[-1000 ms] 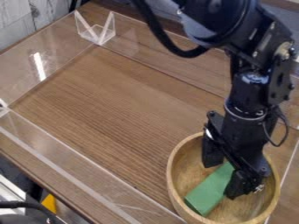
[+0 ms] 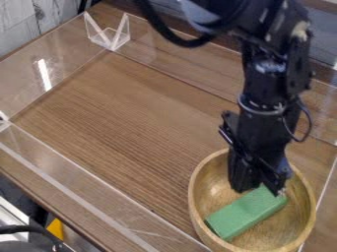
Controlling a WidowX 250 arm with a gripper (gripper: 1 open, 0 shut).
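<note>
My black gripper [image 2: 258,169] hangs from the upper right over a round tan bowl [image 2: 211,182] at the lower right, its fingertips above the back part of the bowl. It looks shut, with nothing showing between its fingers. A green rectangular block [image 2: 247,215] lies tilted diagonally in the bowl, below the fingertips.
The wooden table [image 2: 99,128] is mostly clear to the left and behind. A clear bracket-like object [image 2: 108,31] is at the back left. Dark cables are at the lower left edge.
The gripper has risen from low in the bowl, uncovering more of the green block, which has shifted slightly within the bowl.
</note>
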